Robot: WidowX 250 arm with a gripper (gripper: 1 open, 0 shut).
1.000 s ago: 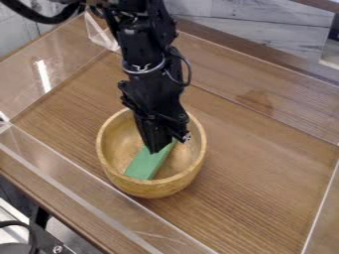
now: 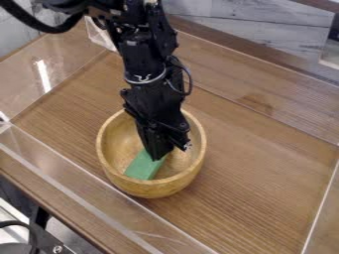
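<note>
A wooden bowl (image 2: 176, 183) sits on the tabletop in the middle-lower part of the camera view. A green object (image 2: 142, 167) lies inside it, toward the front left, partly hidden by my gripper. My black gripper (image 2: 157, 147) reaches down from the top into the bowl, its lower end at the green object's far end. Whether anything is between the fingers is hard to make out.
The wooden tabletop (image 2: 265, 169) is bare to the right and left of the bowl. A pale raised edge runs along the back, and a light strip borders the front left.
The gripper has shifted a little within the bowl over the last second, its shape at the tips changing slightly. The bowl stays in about the same place.
</note>
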